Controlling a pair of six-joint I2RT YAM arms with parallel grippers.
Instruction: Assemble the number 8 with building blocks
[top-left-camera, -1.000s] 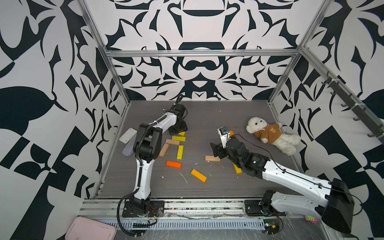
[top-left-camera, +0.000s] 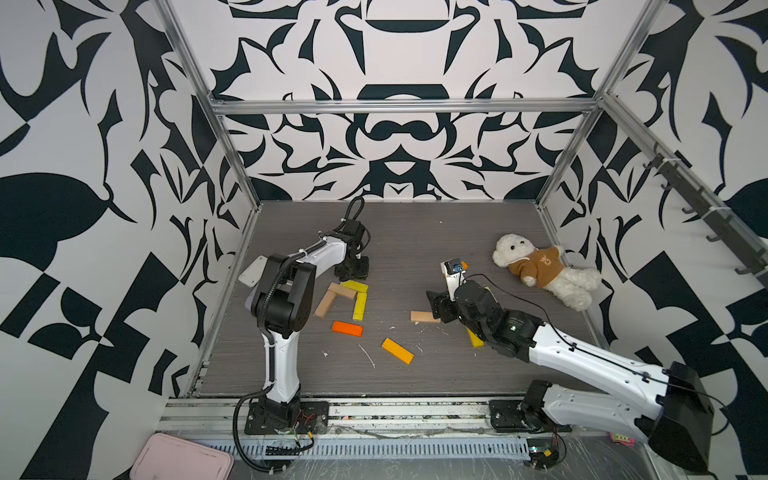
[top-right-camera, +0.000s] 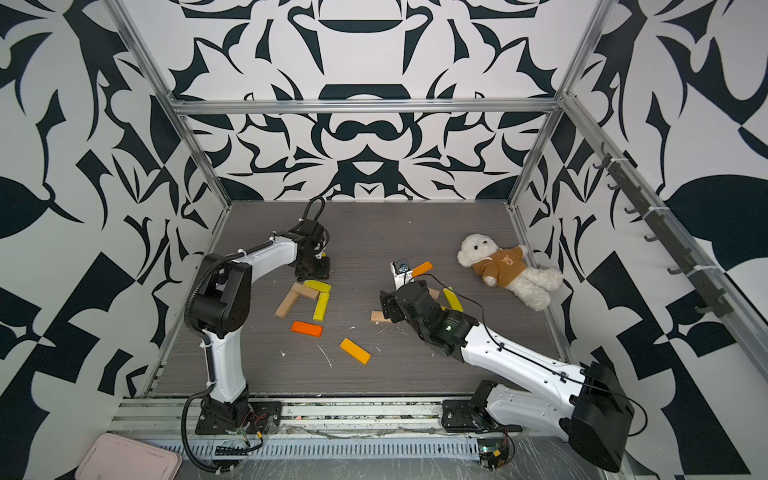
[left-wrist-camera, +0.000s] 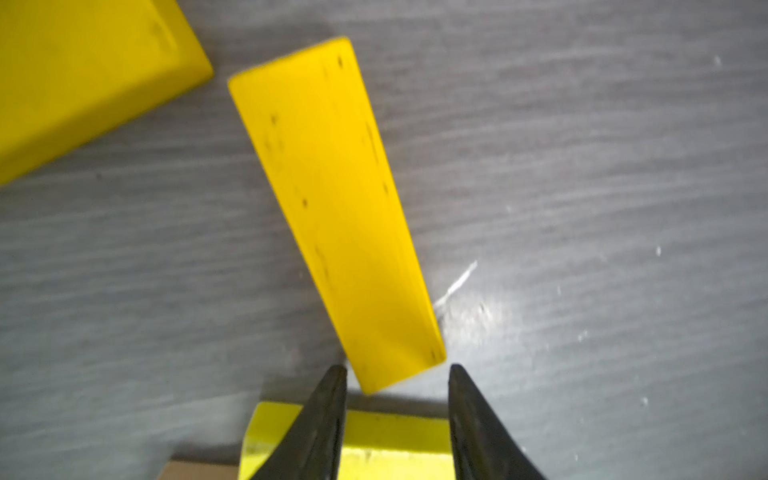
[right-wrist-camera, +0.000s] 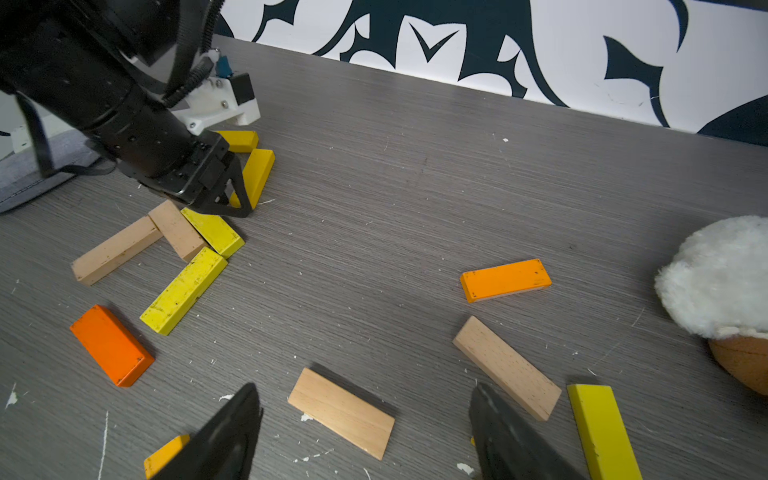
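In the left wrist view, the fingers of my left gripper stand a block's width apart over a yellow block (left-wrist-camera: 384, 460). Whether they press on it cannot be told. Just ahead lies a second yellow block (left-wrist-camera: 336, 216), with another yellow block (left-wrist-camera: 88, 80) beyond its far end. The yellow block under the gripper slants and meets an upright yellow block (top-left-camera: 360, 305) below. A wooden block (top-left-camera: 344, 291) and a slanting wooden block (top-left-camera: 325, 304) adjoin on the left. My right gripper is open and empty above a wooden block (right-wrist-camera: 342, 412).
Loose on the table are a red-orange block (right-wrist-camera: 112, 344), an orange block (top-left-camera: 397, 350), another orange block (right-wrist-camera: 506, 280), a wooden block (right-wrist-camera: 508, 368) and a yellow block (right-wrist-camera: 604, 432). A teddy bear (top-left-camera: 548, 270) lies at right. The table's back middle is clear.
My left gripper has come down toward the table's front. The yellow block near it went from level to slanted and now touches the upright yellow block. My right arm has shifted slightly.
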